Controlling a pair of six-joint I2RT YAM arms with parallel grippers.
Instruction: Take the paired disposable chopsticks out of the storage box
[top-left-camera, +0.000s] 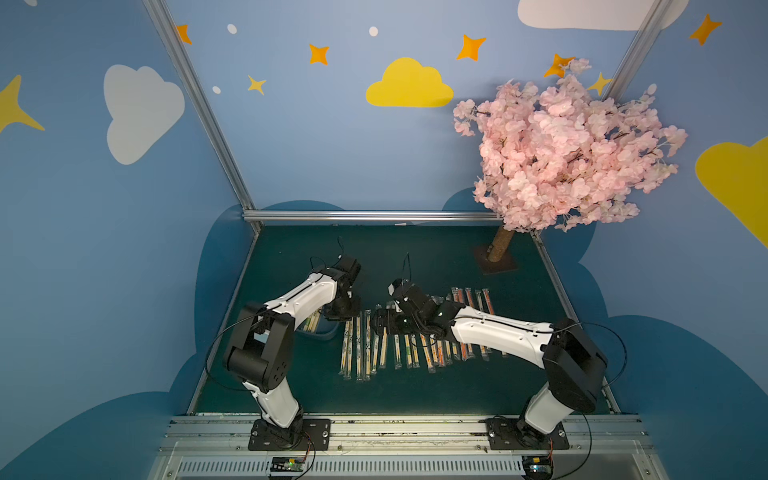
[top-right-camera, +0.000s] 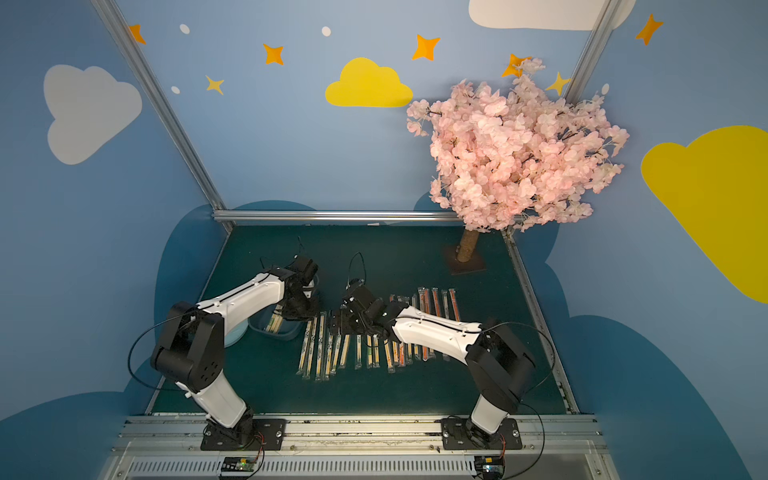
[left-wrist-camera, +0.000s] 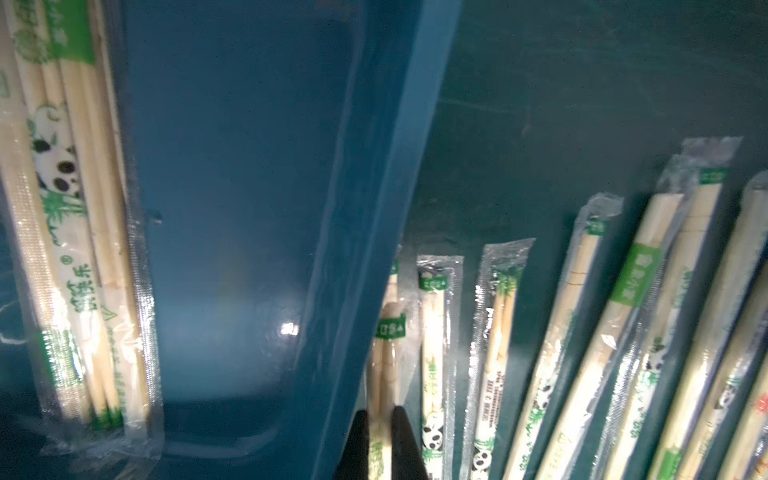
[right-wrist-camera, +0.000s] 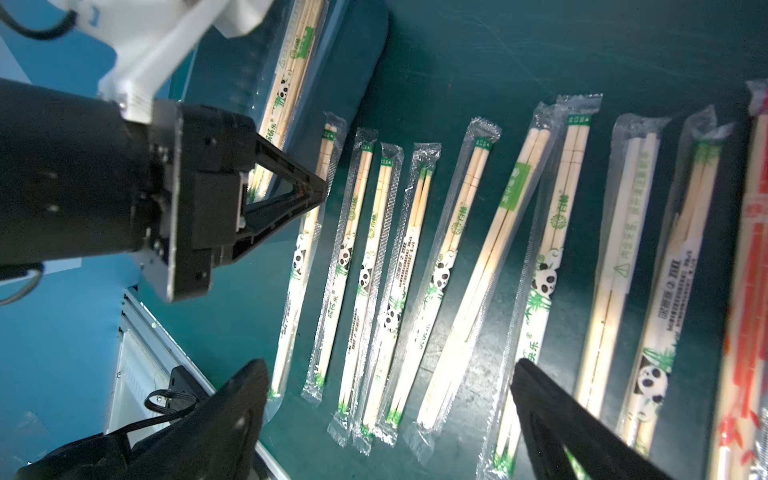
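Observation:
My left gripper is shut on a wrapped pair of chopsticks, low beside the right wall of the blue storage box, at the left end of the row on the table. Several wrapped pairs lie inside the box, at its left in the left wrist view. Outside, a row of wrapped pairs runs rightward, mostly with green print, some red. My right gripper stands open over this row, with nothing seen between its fingers.
The artificial blossom tree stands at the back right. The back of the green table is otherwise clear. Metal rails edge the front.

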